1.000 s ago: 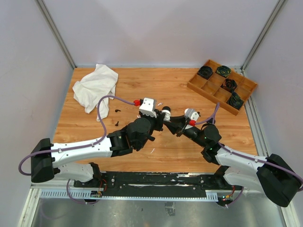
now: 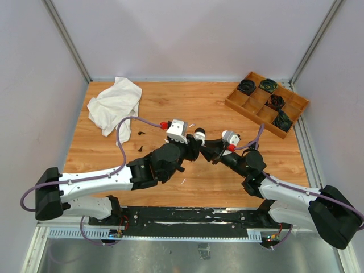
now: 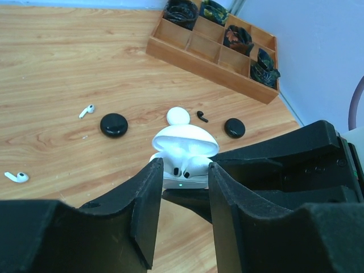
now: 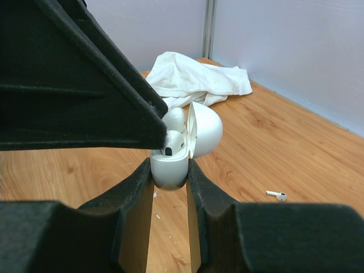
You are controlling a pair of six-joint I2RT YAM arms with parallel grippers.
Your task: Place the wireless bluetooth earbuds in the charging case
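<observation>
The white charging case (image 3: pixel 185 136), its lid up, is gripped low on its body by my right gripper. Two white earbuds sit in it: in the right wrist view the nearer earbud (image 4: pixel 174 141) shows a dark tip, and the farther earbud (image 4: pixel 174 118) is partly covered by a left finger. My left gripper stands open, its fingertips spread at either side of the earbuds, holding neither. In the top view the arms hide most of the case (image 2: pixel 199 135).
Closed cases lie beyond: white (image 3: pixel 178 115), black (image 3: pixel 114 125) and another black (image 3: pixel 234 128). Loose earbuds include a white one (image 3: pixel 87 111), another white one (image 3: pixel 17 177) and a black one (image 3: pixel 202 116). Wooden tray (image 2: pixel 232 104) is back right, white cloth (image 2: pixel 115 105) back left.
The left gripper's fingers have spread open. One earbud rests in the case beside the other. My right gripper keeps its hold on the case.
</observation>
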